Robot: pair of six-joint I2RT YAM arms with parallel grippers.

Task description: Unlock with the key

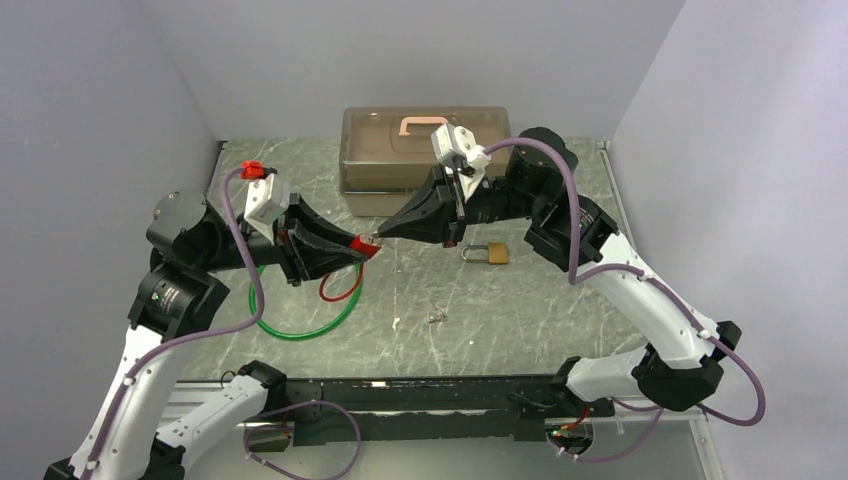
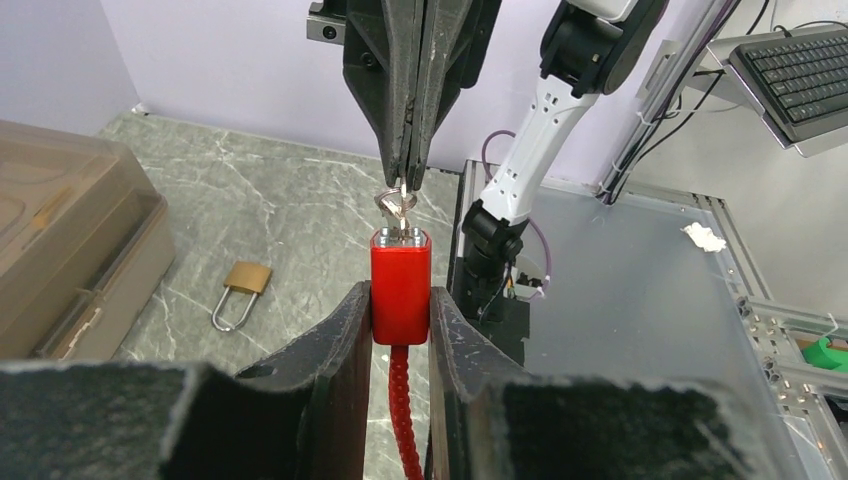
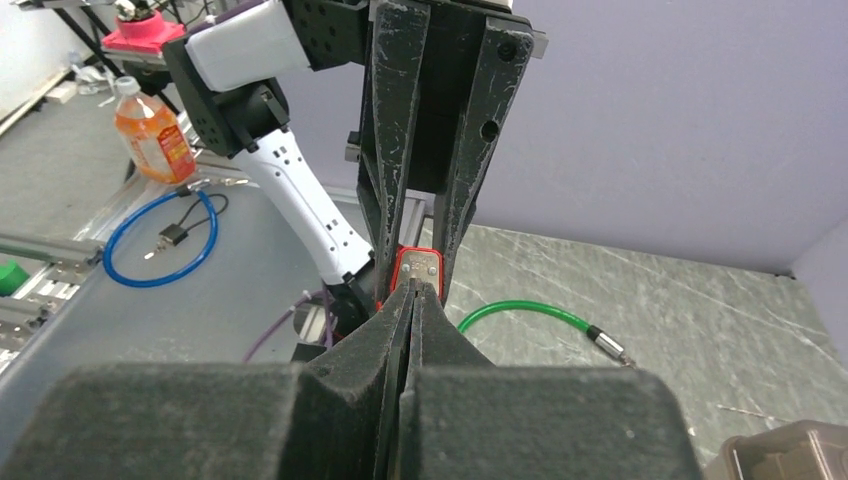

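Observation:
My left gripper (image 1: 358, 247) is shut on a red lock (image 2: 400, 290) with a red cable hanging below it. My right gripper (image 1: 381, 233) faces it from the right, shut, its tips at a small silver key (image 2: 396, 205) on the lock's metal top (image 3: 418, 270). The left wrist view shows the key upright between lock and right fingertips; in the right wrist view it is hidden behind my right fingers.
A brass padlock (image 1: 497, 253), a small bunch of keys (image 1: 437, 315) and a green cable (image 1: 312, 333) lie on the marble table. A clear brown box (image 1: 424, 150) stands at the back.

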